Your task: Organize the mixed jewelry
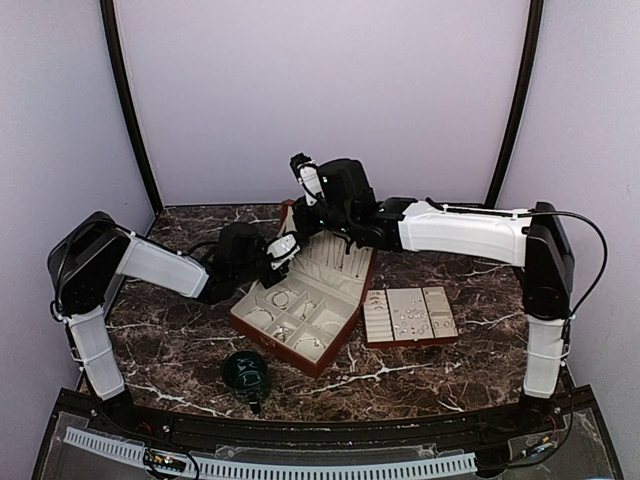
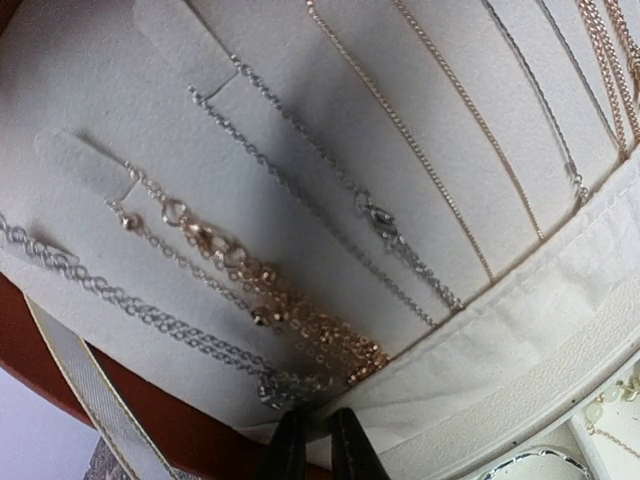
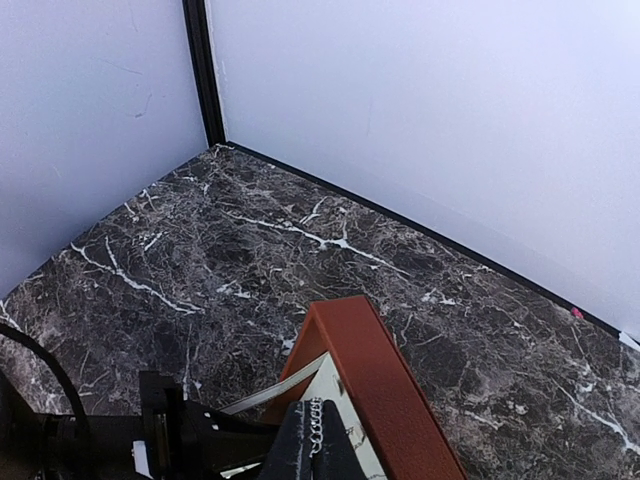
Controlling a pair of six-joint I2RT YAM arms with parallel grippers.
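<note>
The brown jewelry box [image 1: 340, 345] stands open, bracelets in its compartments, chains on its lid. In the left wrist view, silver [image 2: 170, 324] and rose-gold chains [image 2: 280, 300] hang into the lid's fabric pocket [image 2: 510, 320]. My left gripper is at that pocket, fingertips a little apart, just below a bunched silver chain; whether anything is between them is unclear. My right gripper is shut over the lid's top edge [image 3: 370, 370], with a silver chain showing at its fingers.
A tray [image 1: 410, 310] of small rings and earrings lies right of the box. A dark round container [image 1: 245, 372] sits at the front. The marble table is clear at front right and back left [image 1: 185, 225].
</note>
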